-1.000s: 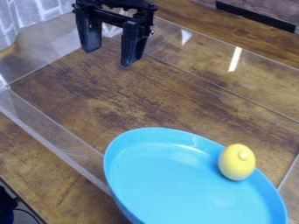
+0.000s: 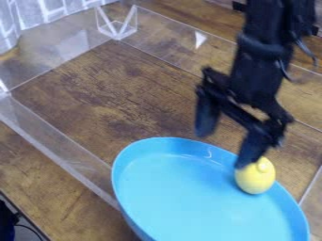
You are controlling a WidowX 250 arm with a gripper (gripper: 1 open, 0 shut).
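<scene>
A yellow lemon-like object (image 2: 255, 178) rests in the right part of a blue oval tray (image 2: 189, 198) in the lower half of the view. My black gripper (image 2: 232, 130), motion-blurred, hangs open over the tray's back rim, just above and left of the yellow object, with its right finger partly in front of that object.
The wooden table (image 2: 94, 94) is bare to the left and behind the tray. Clear plastic walls edge the work area. A white textured item stands at the top left, and dark cables lie at the bottom left corner.
My gripper has swept from the upper left down and to the right toward the yellow object. The tray and the yellow object look unmoved.
</scene>
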